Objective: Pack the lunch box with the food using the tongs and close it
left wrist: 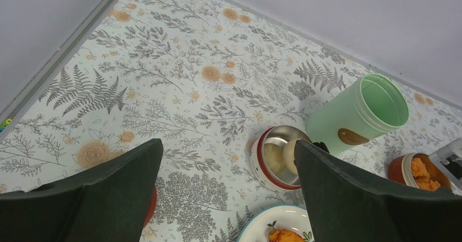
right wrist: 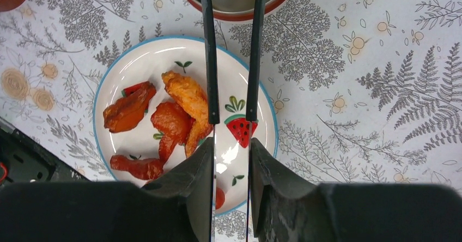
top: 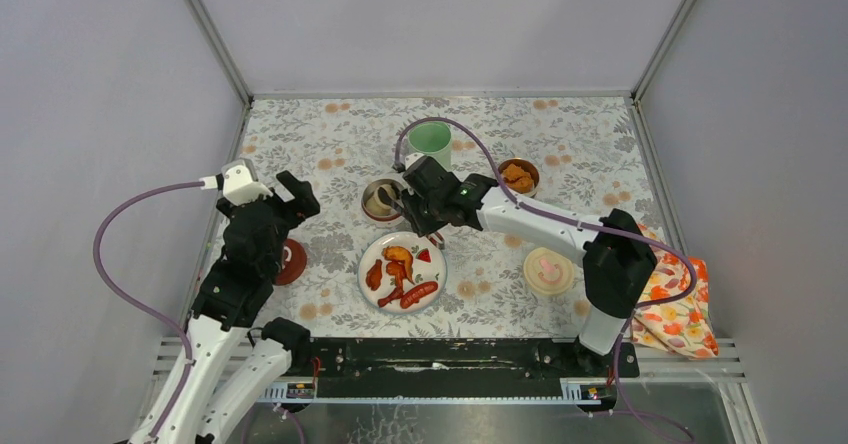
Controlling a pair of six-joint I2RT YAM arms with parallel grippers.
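My right gripper is shut on the handles of tongs (right wrist: 211, 89), which reach away past the plate. Between the tongs' dark tips is a pale round food piece (left wrist: 290, 157), low at the opening of a metal-lined bowl (left wrist: 261, 168); whether the tongs grip it firmly is unclear. Beige contents show inside that bowl. The white plate (top: 400, 304) carries several reddish chicken pieces (right wrist: 129, 108) and a sausage (top: 419, 294). A second bowl (top: 518, 176) holds orange fried food. On the left, my left gripper (top: 290, 201) hangs open and empty above the table.
A green container (top: 430, 142) stands behind the metal-lined bowl. Right of centre is a pale yellow container (top: 548, 271), with a patterned cloth (top: 675, 309) at the right edge. A brown-red round object (top: 291, 262) lies partly under the left arm. The back left is clear.
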